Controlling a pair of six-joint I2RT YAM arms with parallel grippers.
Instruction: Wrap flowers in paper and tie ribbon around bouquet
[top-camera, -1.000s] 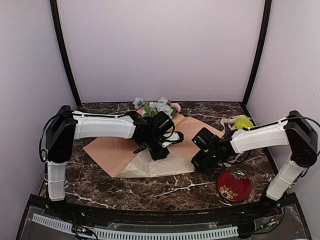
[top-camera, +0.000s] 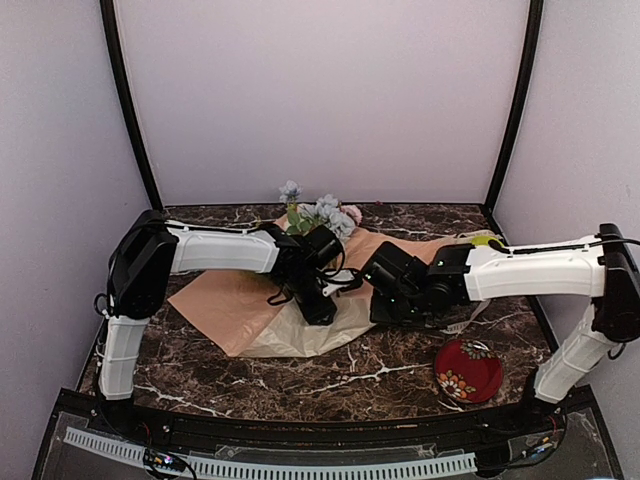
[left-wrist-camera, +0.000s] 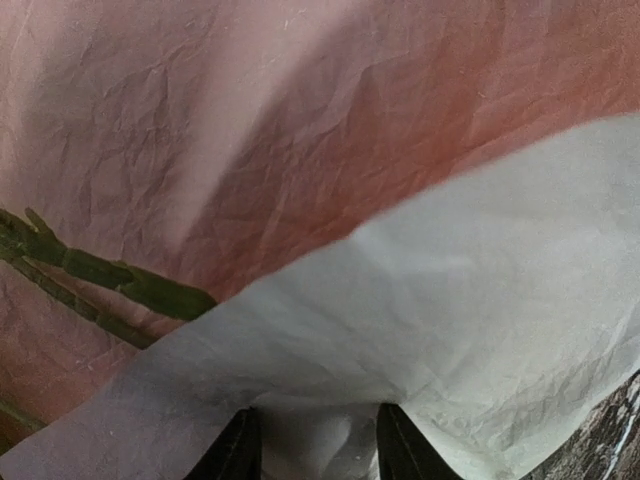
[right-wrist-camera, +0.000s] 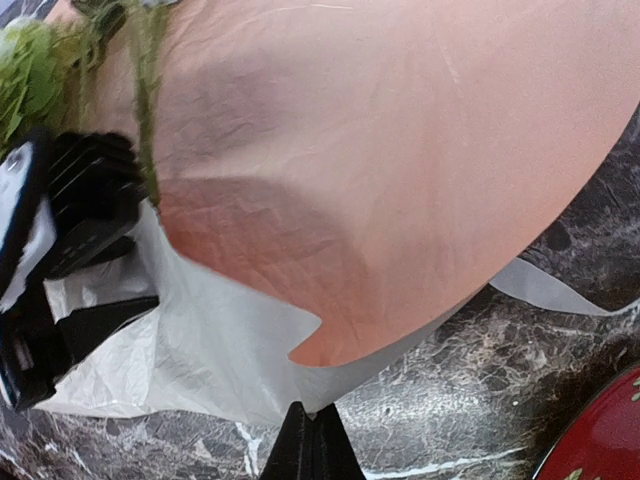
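Observation:
The fake flowers (top-camera: 325, 212), blue-white and pink, lie at the back of the peach wrapping paper (top-camera: 215, 305); green stems (left-wrist-camera: 165, 292) cross it in the left wrist view. The paper's pale side (left-wrist-camera: 500, 270) is folded up over the stem ends. Above this fold, my left gripper is open, its fingertips apart with nothing clearly held between them. At the front right edge of the paper, my right gripper is shut on a pinch of the pale edge, drawing it to a point. The arms hide the middle of the bouquet.
A red flowered bowl (top-camera: 468, 371) stands at the front right. Behind the right arm is a yellow-green object (top-camera: 487, 240), and a pale ribbon (right-wrist-camera: 550, 290) trails on the marble table. The table's front left is clear.
My right gripper has moved left and slightly back, toward the left one, and the paper's right edge has come with it. My left gripper has shifted only slightly.

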